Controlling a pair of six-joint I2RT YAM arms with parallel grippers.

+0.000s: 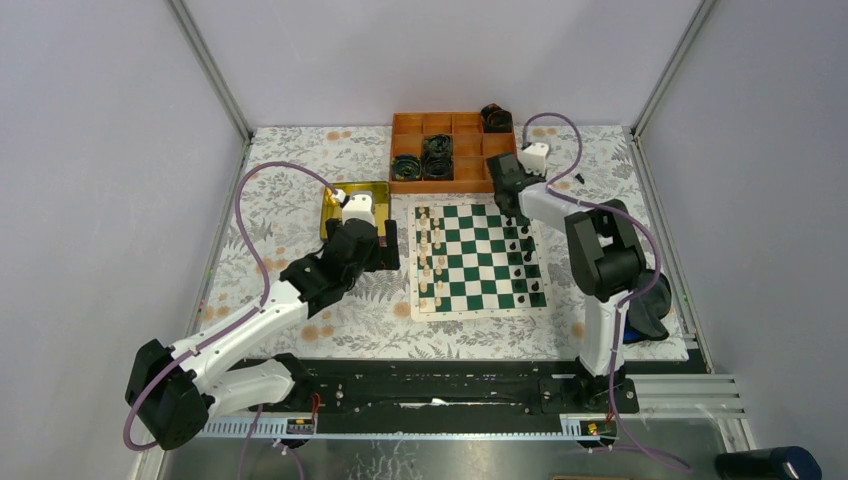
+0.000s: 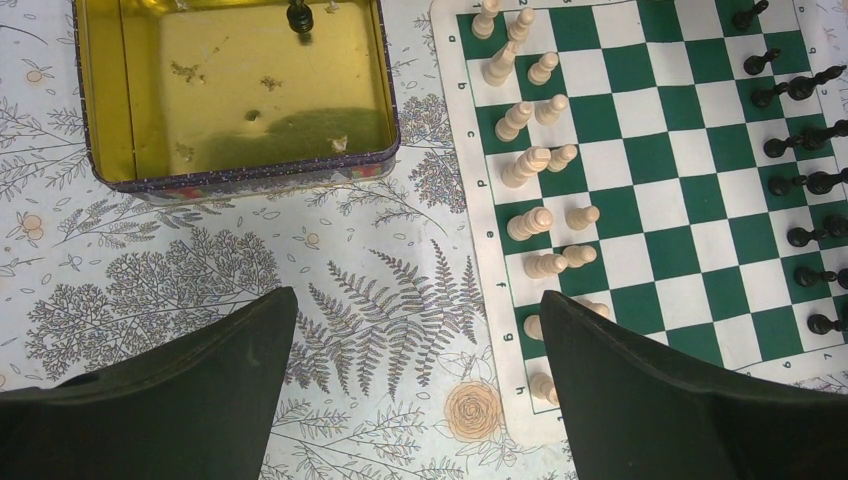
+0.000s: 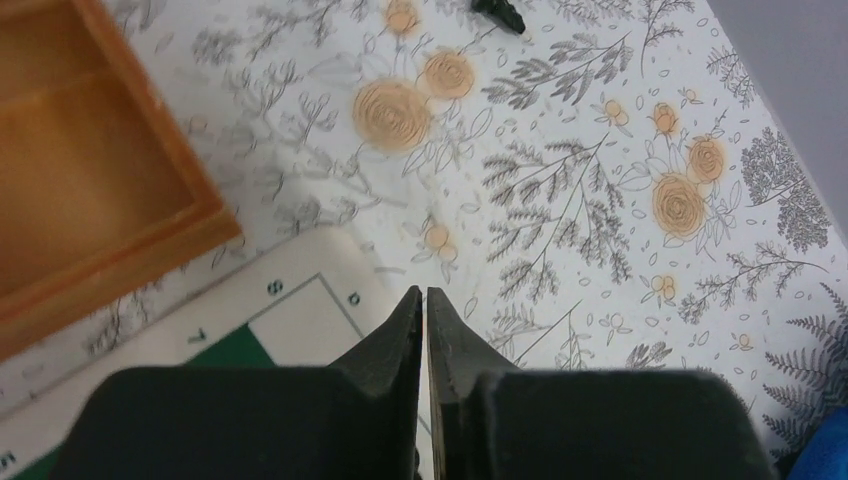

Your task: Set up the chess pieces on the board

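Observation:
The chessboard (image 2: 670, 246) holds rows of white pieces (image 2: 525, 165) along its left side and black pieces (image 2: 820, 181) along its right. A dark piece (image 2: 299, 15) is in the gold tin (image 2: 250, 80). My left gripper hangs open left of the board, near the tin, empty. My right gripper is over the board's far right corner, its fingertips close together in the right wrist view; whether anything is between them lower down is hidden.
An orange compartment box (image 1: 465, 186) with dark coils stands behind the board. A small dark object (image 3: 498, 14) lies on the table beyond the board's corner. A dark bag (image 1: 648, 322) lies at the front right.

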